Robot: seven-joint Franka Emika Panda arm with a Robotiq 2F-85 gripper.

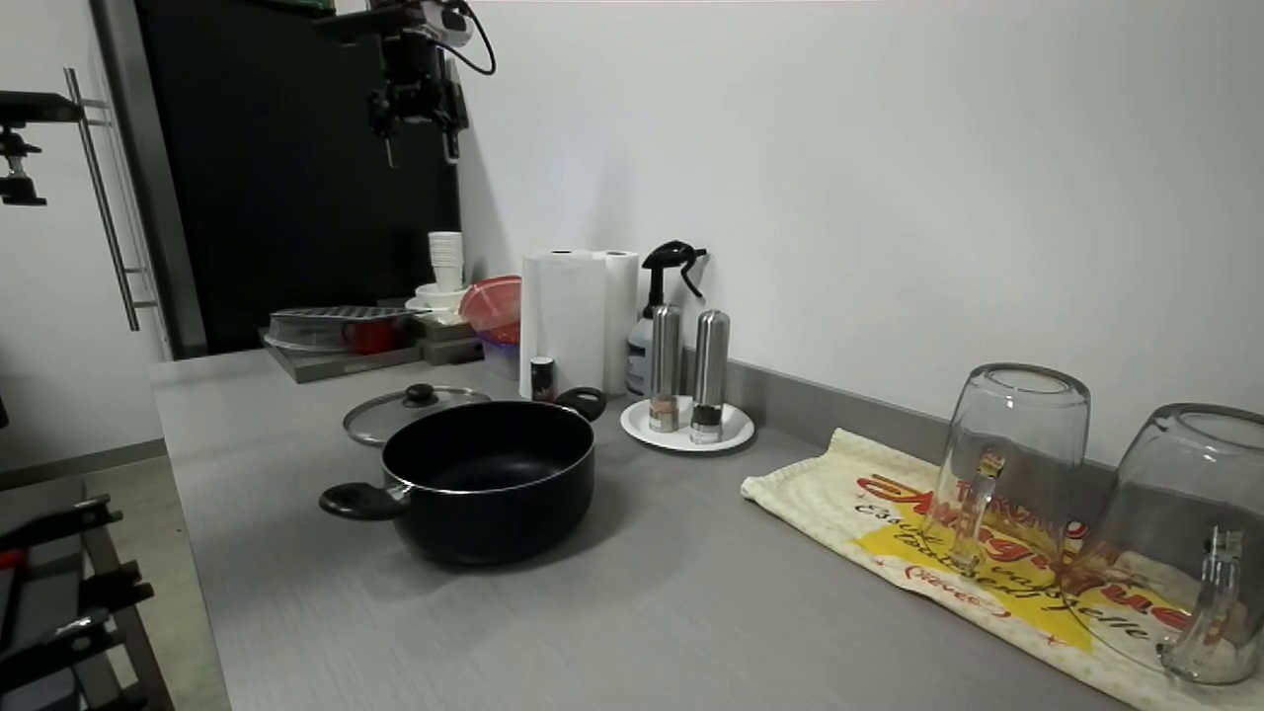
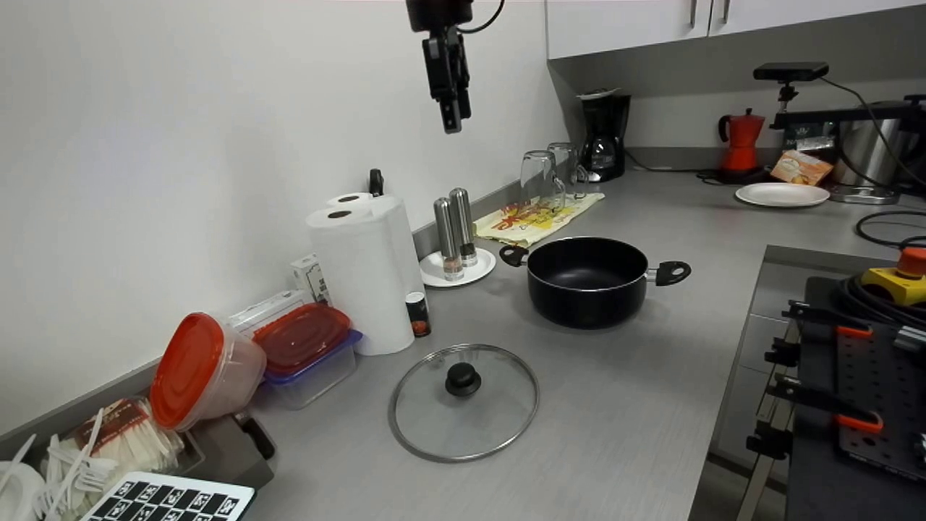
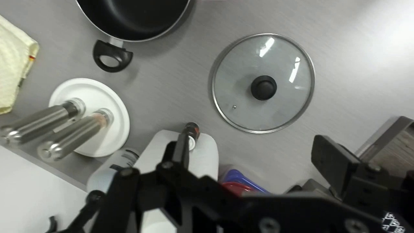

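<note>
High above the counter hangs my gripper, its fingers open and nothing between them. In the wrist view its two fingers, one of them the right finger, stand wide apart. A glass lid with a black knob lies flat on the counter, well below the gripper. Beside it stands a black two-handled pot, uncovered and empty as far as its inside shows. Two steel grinders stand upright on a white plate near the wall.
Paper towel rolls, a small dark shaker, a spray bottle and red-lidded containers line the wall. Upturned glass mugs stand on a yellow-and-white cloth. The counter's front strip is clear.
</note>
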